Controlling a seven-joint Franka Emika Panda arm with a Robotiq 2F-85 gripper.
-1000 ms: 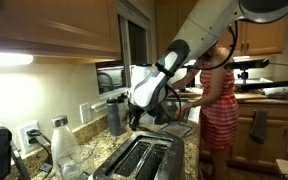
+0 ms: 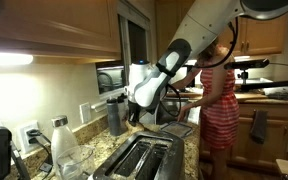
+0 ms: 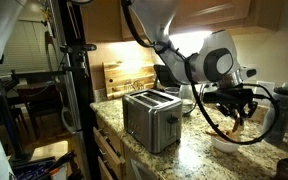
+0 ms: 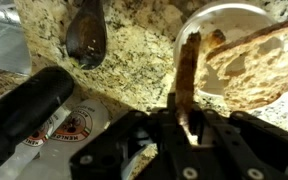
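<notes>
My gripper is shut on a slice of bread (image 4: 188, 72), seen nearly edge-on as a narrow brown strip in the wrist view. Beneath and beside it is a white bowl (image 4: 182, 42), with more bread (image 4: 256, 65) on its right side. In exterior view 2 the gripper (image 3: 236, 112) points down over the bowl (image 3: 225, 145), the held bread close above it. Whether the slice touches the bowl cannot be told. The silver toaster (image 3: 152, 122) stands on the counter, left of the bowl in that view.
A black spoon (image 4: 86, 36) lies on the speckled counter. A black-topped bottle (image 4: 24, 115) and a labelled container (image 4: 76, 125) stand close by. The toaster (image 2: 139, 160) lies in front of the arm in exterior view 1. A person in a red dress (image 2: 220, 110) stands behind.
The arm's wrist has shifted slightly up and to the left in exterior view 1. Nothing else has visibly moved.
</notes>
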